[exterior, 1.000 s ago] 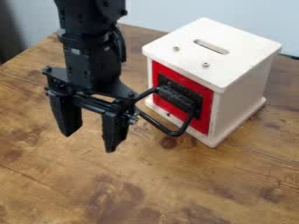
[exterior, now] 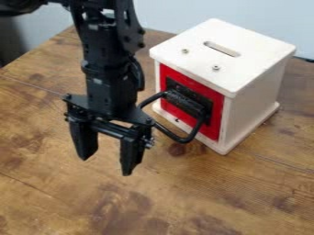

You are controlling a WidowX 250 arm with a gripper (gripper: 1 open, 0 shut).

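A white wooden box (exterior: 251, 92) with a slot on top and a red front panel (exterior: 172, 77) stands at right on the table. A black fixture (exterior: 194, 99) on the panel carries a black bar handle sticking out toward the front left. The black gripper (exterior: 106, 153) hangs left of the box, fingers pointing down and apart, with nothing visible between them. Part of the handle is hidden behind the gripper's body.
The wooden table (exterior: 157, 202) is clear in front and at left. A pale wall lies behind the table at the back.
Over the last second the gripper has moved slightly rightward and lower. The box has not visibly moved.
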